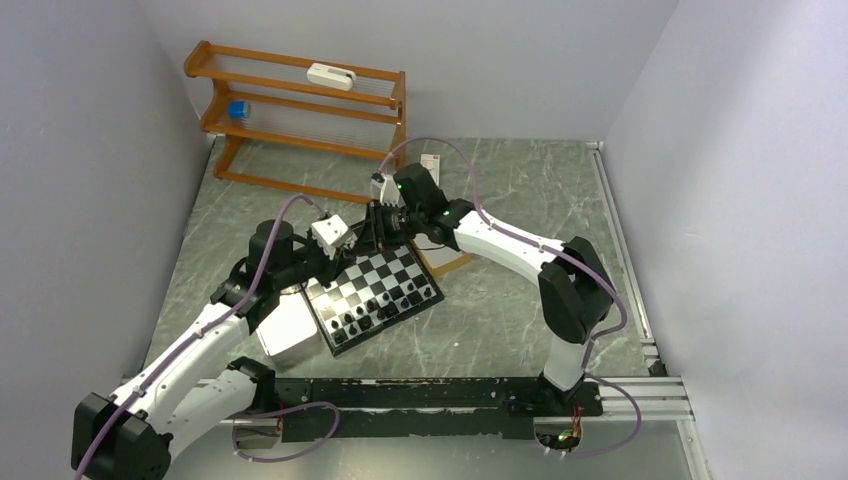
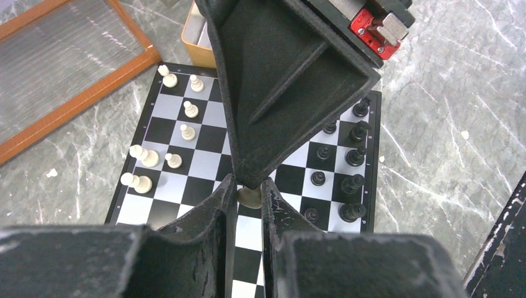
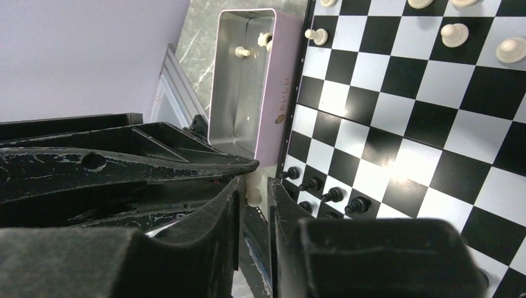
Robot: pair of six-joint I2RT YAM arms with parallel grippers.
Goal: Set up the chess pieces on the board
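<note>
The chessboard (image 1: 385,285) has black pieces lined along one side and scattered white pieces (image 2: 175,160). Above it the two grippers meet. In the left wrist view my left gripper has a pale piece (image 2: 250,198) at its fingertips, right where the other gripper's tip reaches. In the right wrist view my right gripper has that pale piece between or just behind its fingertips. Which gripper grips it, I cannot tell.
A pink-sided metal box (image 3: 278,93) with white pieces lies beside the board. A wooden rack (image 1: 300,140) stands behind. Bare marble (image 1: 530,180) is free at the right.
</note>
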